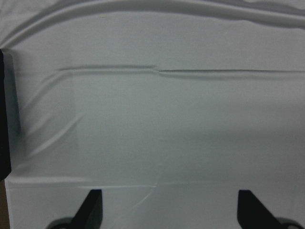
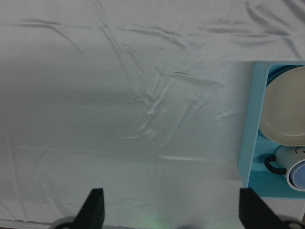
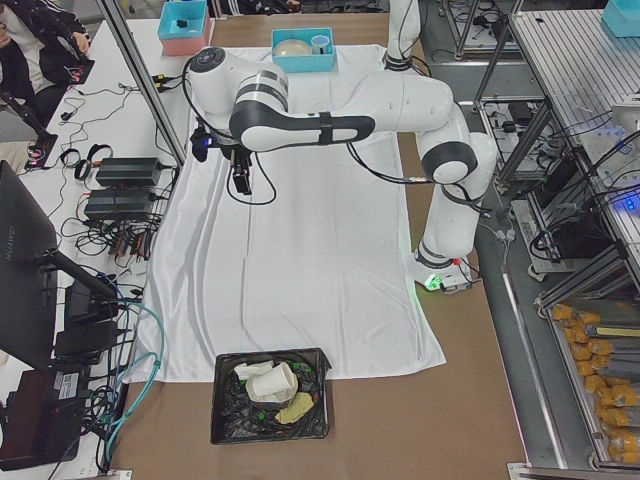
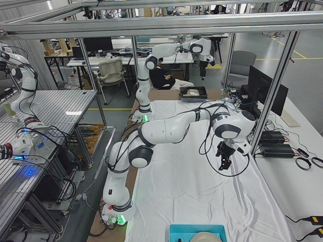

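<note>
My left gripper hangs high over the white cloth (image 1: 152,119); its two fingers stand wide apart in the left wrist view with only cloth below. My right gripper is likewise open above the cloth, nothing between its fingers. A light blue bin (image 2: 252,121) holding plates (image 2: 286,105) and a mug (image 2: 293,167) lies at the right of the right wrist view. At one end of the cloth, in the camera left view, a black bin (image 3: 220,400) holds white cups (image 3: 272,382) and a yellow piece (image 3: 296,408).
The middle of the cloth (image 3: 300,260) is clear. A monitor (image 3: 25,270), cables and boxes stand on the side table beside it, along a metal frame post.
</note>
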